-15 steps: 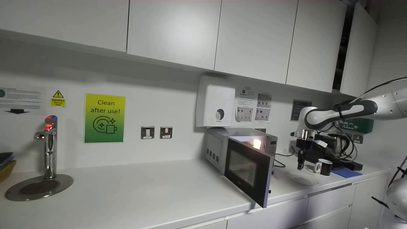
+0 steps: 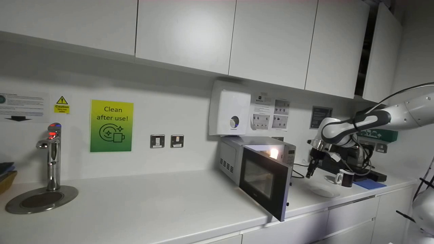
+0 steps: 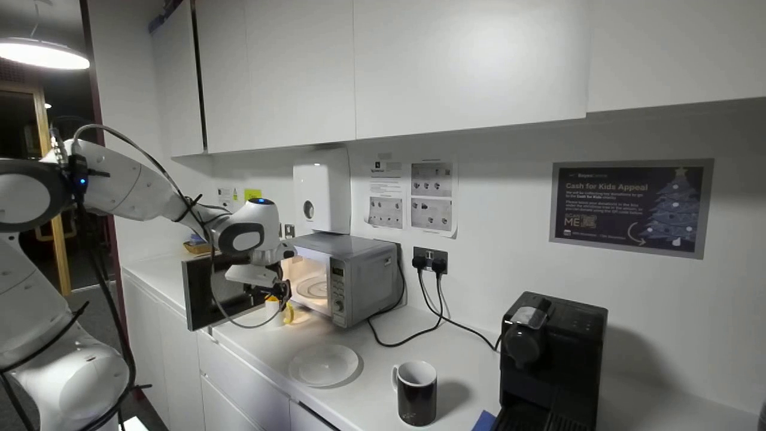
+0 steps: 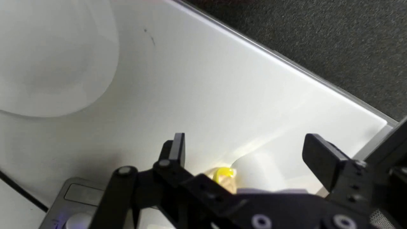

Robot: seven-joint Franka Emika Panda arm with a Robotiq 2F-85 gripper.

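My gripper is open, and its fingers are wide apart with nothing held between them. Below and beyond the fingers in the wrist view stands a white mug (image 4: pixel 259 171) with a yellow handle (image 4: pixel 225 173), partly covered by the gripper body. In exterior view 2 the same mug (image 3: pixel 273 313) stands on the counter before the lit microwave (image 3: pixel 344 251), whose door (image 3: pixel 215 291) hangs open. A white plate (image 3: pixel 324 365) lies on the counter to the right of the mug. Exterior view 1 shows the gripper (image 2: pixel 310 175) tilted above the counter, the mug hidden behind the door.
A black mug (image 3: pixel 416 394) and a coffee machine (image 3: pixel 553 359) stand farther right on the counter. Power cables (image 3: pixel 409 343) trail behind. The open door (image 2: pixel 266 181) juts out past the counter's front edge (image 4: pixel 290 65). Left of the microwave, the counter is clear.
My gripper has moved left in exterior view 1, toward the microwave door, and has tilted from pointing straight down to a slant. The door, plate and black mug have not moved.
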